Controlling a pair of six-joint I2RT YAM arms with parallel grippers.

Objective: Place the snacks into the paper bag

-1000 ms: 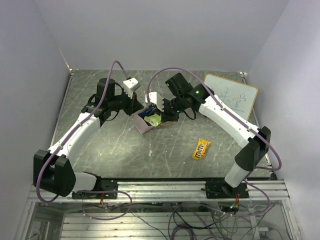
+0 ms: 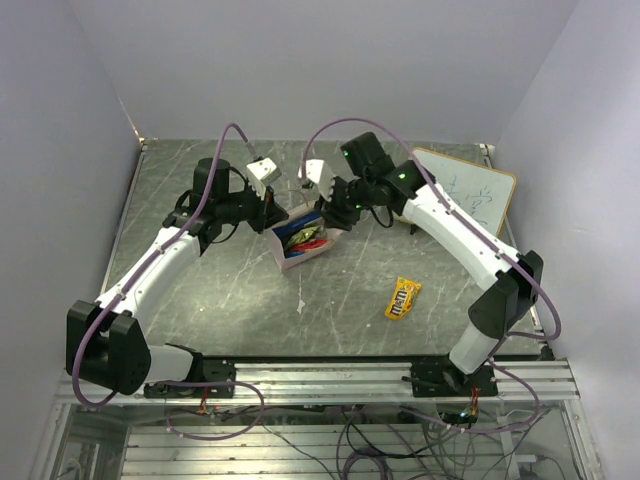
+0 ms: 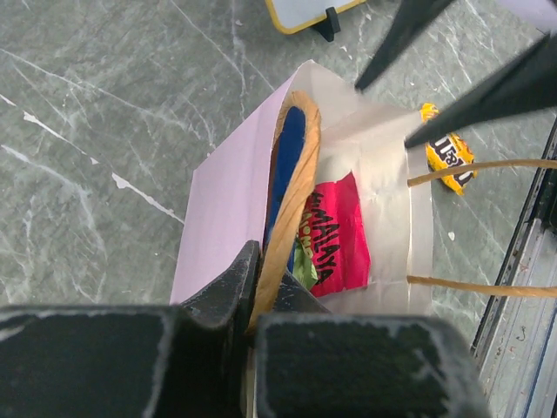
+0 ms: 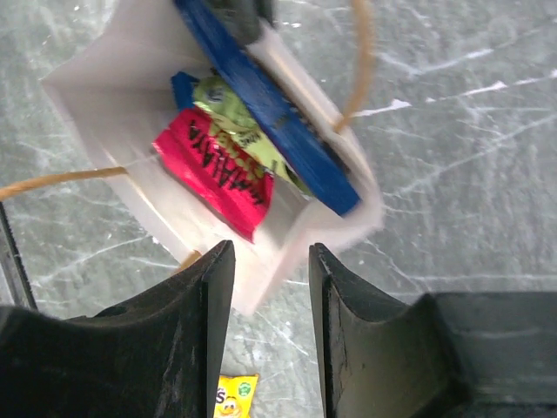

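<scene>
The pale paper bag (image 2: pixel 285 262) stands mid-table, its mouth facing up. My left gripper is shut on the bag's rim beside a brown twisted handle (image 3: pixel 306 170). Inside lie a red packet (image 4: pixel 218 170), a green packet (image 4: pixel 239 126) partly covered, and a blue pack (image 4: pixel 274 117) upright along one wall. Over the opposite side of the opening, my right gripper has its fingers apart with nothing between them. Outside the bag, a yellow M&M's packet (image 2: pixel 402 298) rests on the table to the right.
A whiteboard (image 2: pixel 465 190) with writing stands at the back right, partly behind the right arm. Another brown handle (image 3: pixel 496 165) sticks out from the bag's far side. The grey tabletop (image 2: pixel 235 310) is clear at the front and left.
The right gripper has risen off the bag's opening and shifted slightly right. The green packet that showed beneath it now lies inside the bag, and the red packet has come into view. The left arm is still.
</scene>
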